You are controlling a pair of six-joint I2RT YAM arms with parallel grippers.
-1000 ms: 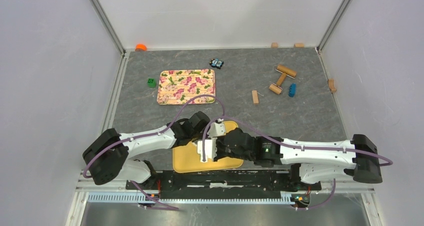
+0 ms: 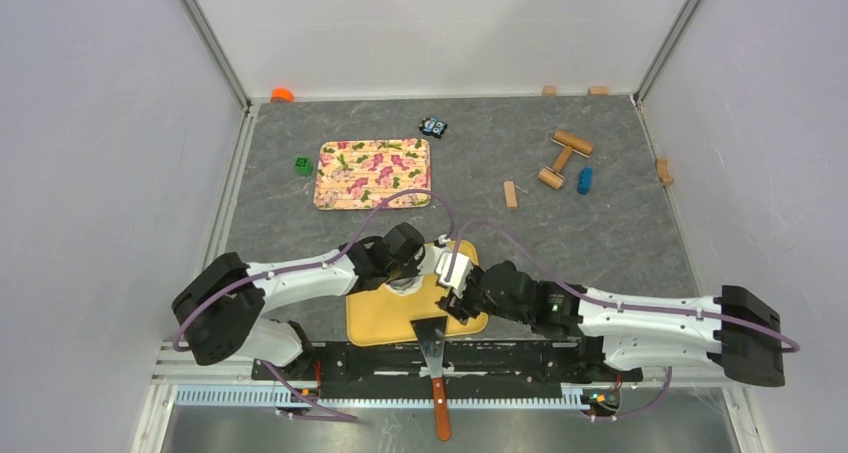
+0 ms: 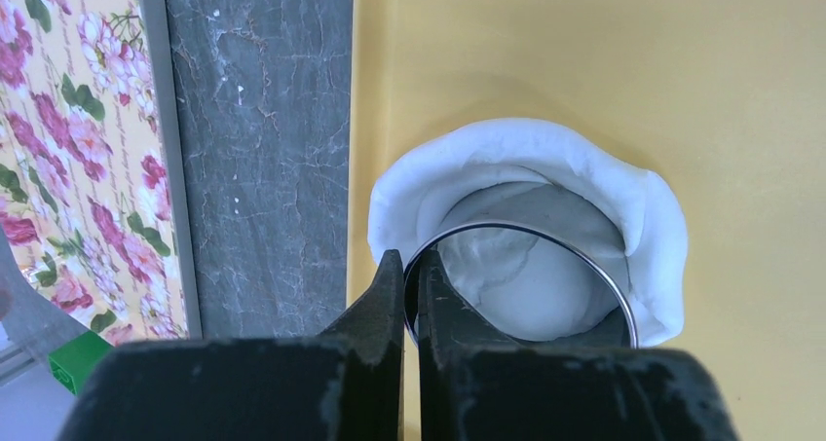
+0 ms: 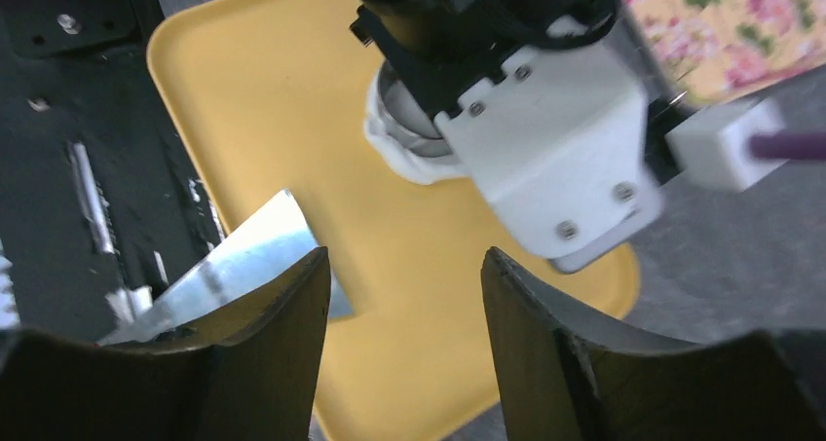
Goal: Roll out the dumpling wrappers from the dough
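Observation:
White dough (image 3: 526,144) lies on the yellow board (image 3: 740,91), with a metal ring cutter (image 3: 584,266) pressed inside it. My left gripper is shut on the cutter's rim. My right gripper stands part open above the board, with nothing between its fingers. The scraper (image 2: 431,343), with a broad metal blade and wooden handle, lies across the board's front edge. In the right wrist view the left arm covers part of the dough.
A floral board (image 2: 373,173) lies behind. A wooden roller (image 2: 572,143), a blue block (image 2: 585,180) and a small wooden block (image 2: 510,195) lie at back right. A green block (image 2: 303,166) is at left. The table behind the right arm is largely clear.
My right gripper has moved right, away from the scraper, which has come into view and now lies further toward the front. The left gripper is nearly still.

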